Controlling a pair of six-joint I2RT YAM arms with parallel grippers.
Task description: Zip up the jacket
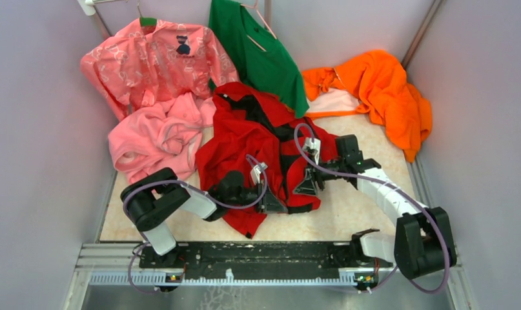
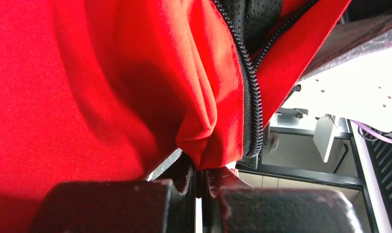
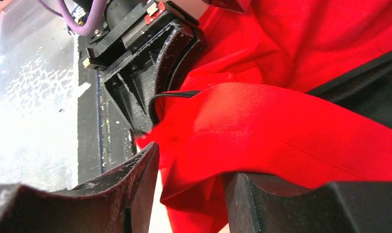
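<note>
The red jacket [image 1: 232,135] lies spread on the table, its black lining showing. My left gripper is shut on a bunched red fold at the lower front edge. Beside it in the left wrist view, the black zipper tape [image 2: 252,97] runs down to the hem. My right gripper is to the right, over the jacket's right front panel, part open, with a red flap [image 3: 262,126] lying over and between its fingers; whether it grips that cloth I cannot tell.
Pink clothes [image 1: 154,135] lie at the left, a green top [image 1: 257,64] at the back, an orange garment [image 1: 387,97] at the back right. Bare table [image 1: 361,213] shows at the front right.
</note>
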